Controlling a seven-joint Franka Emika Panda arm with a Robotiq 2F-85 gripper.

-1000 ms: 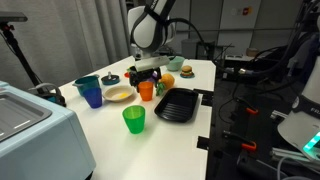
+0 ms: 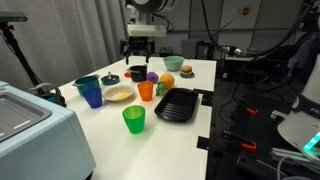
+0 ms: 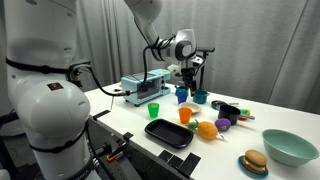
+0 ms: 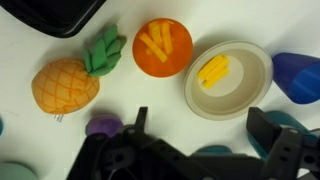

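My gripper point(image 2: 138, 50) hangs open above the table, with nothing between its fingers. In the wrist view, the gripper looks down with its fingers wide apart. An orange cup point(image 4: 163, 48) there holds yellow stick-like pieces. Beside it, a cream bowl point(image 4: 211, 105) contains more yellow pieces point(image 4: 213, 70). A blue cup point(image 4: 298, 76) lies at the right edge of that view. To the left are a pineapple toy point(image 4: 64, 87) and, partly behind a finger, a purple item point(image 4: 102, 125). The orange cup point(image 2: 146, 91) stands upright below the gripper in exterior view 1.
A black tray point(image 2: 178, 105) and a green cup point(image 2: 134, 119) stand nearer the front. A toaster oven point(image 2: 40, 135) fills the left. Pots, a burger toy point(image 3: 254, 162) and a pale green bowl point(image 3: 290, 147) occupy the far side. The front table area is clear.
From low over the orange cup, my gripper has risen well clear of the table and shifted slightly toward the back. The objects on the table appear unmoved.
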